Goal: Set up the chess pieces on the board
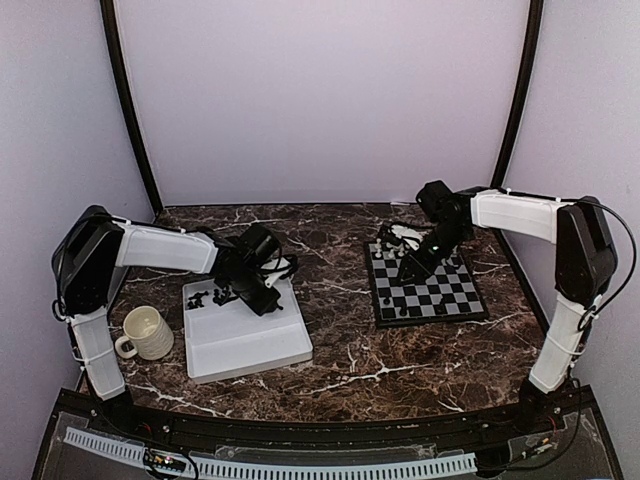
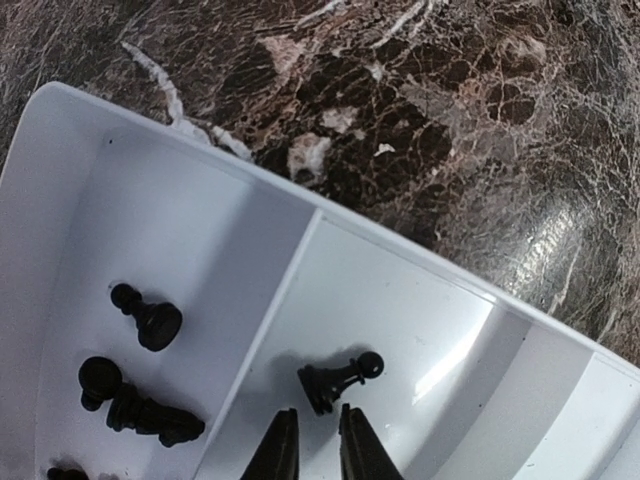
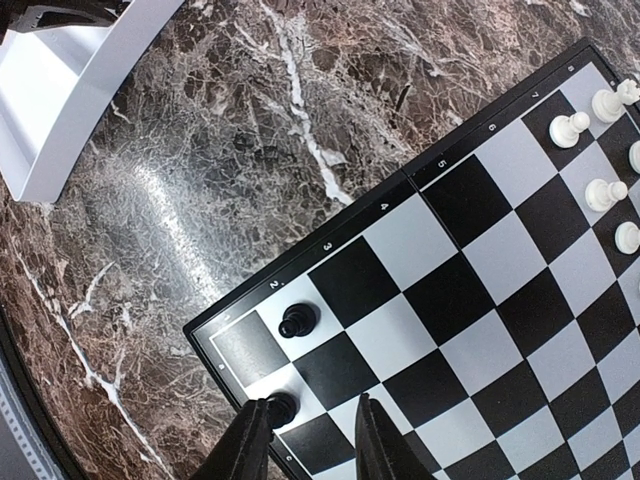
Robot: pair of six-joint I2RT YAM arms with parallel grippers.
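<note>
My left gripper is open over the white tray (image 1: 245, 350), just short of a lone black pawn (image 2: 335, 378) lying on its side. Other black pieces (image 2: 150, 420) lie in the adjoining compartment. My right gripper is open above the chessboard (image 3: 465, 385), with nothing visible between its fingers. Black pieces stand on the board, including one (image 3: 297, 320) by label 2 and another (image 3: 282, 408) beside a right finger. White pieces (image 3: 568, 128) stand along the far end.
A mug (image 1: 148, 334) sits left of the tray. Bare marble table (image 1: 340, 360) lies between tray and board.
</note>
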